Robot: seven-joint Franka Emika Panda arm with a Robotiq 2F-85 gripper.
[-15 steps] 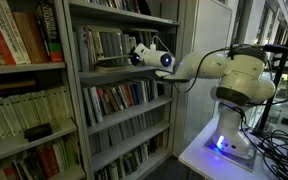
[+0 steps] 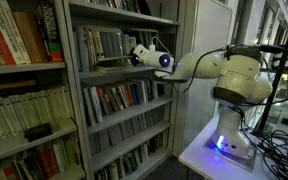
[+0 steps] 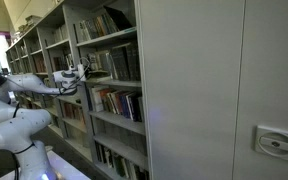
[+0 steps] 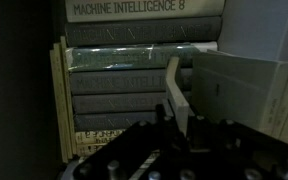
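My gripper [image 2: 136,52] reaches into an upper shelf of the bookcase, at the end of the arm coming from the right. From the other side, the gripper [image 3: 82,72] also shows against the shelves. In the wrist view a thin, pale, upright object [image 4: 176,92], perhaps a book's edge, rises from the dark gripper parts along the bottom, and my gripper appears shut on it. Behind it several dark spines are stacked across the view, among them a book lettered MACHINE INTELLIGENCE 8 [image 4: 144,9]. Darkness hides the fingertips.
A grey-green volume [image 4: 239,85] stands close on the right in the wrist view. Shelf boards [image 2: 124,116] with rows of books lie below the arm. The arm's base stands on a white table [image 2: 209,160]; cables [image 2: 279,150] hang beside it.
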